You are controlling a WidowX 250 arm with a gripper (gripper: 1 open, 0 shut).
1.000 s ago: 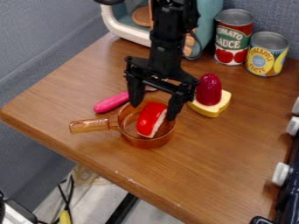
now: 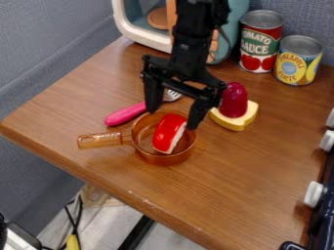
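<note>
My black gripper [image 2: 174, 109] stands open over a copper pan [image 2: 163, 156] with a handle pointing left, its fingers spread apart above the pan. Inside the pan lies a red-and-white object [image 2: 170, 133], below the fingers. Just right of the gripper, a dark red object [image 2: 233, 98] rests on or beside a yellow block [image 2: 235, 120].
A pink-handled utensil [image 2: 125, 113] lies left of the gripper. Two cans, red [image 2: 259, 47] and yellow [image 2: 298, 62], stand at back right near a light blue appliance [image 2: 131, 20]. A dark stove edge [image 2: 321, 215] is at right. The left table is clear.
The gripper has risen slightly from about a second ago. The red-and-white object remains in the pan.
</note>
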